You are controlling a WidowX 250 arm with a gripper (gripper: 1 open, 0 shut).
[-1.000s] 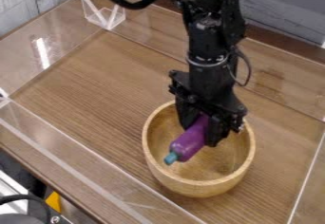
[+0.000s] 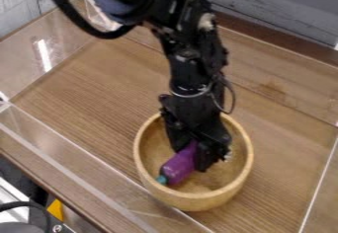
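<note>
The black robot arm reaches down from the top into a round tan bowl (image 2: 212, 194) near the front centre. A purple object (image 2: 177, 168) with a teal tip lies in the bowl, slanting toward the lower left. My gripper (image 2: 193, 146) is over it at its upper end, fingers down around it; whether they grip it is hidden by the arm.
The wooden table (image 2: 79, 89) is clear at the left and right of the bowl. A raised edge runs along the back, and black cables lie at the lower left corner.
The arm, bowl and purple object have moved left; the gripper sits lower over the object.
</note>
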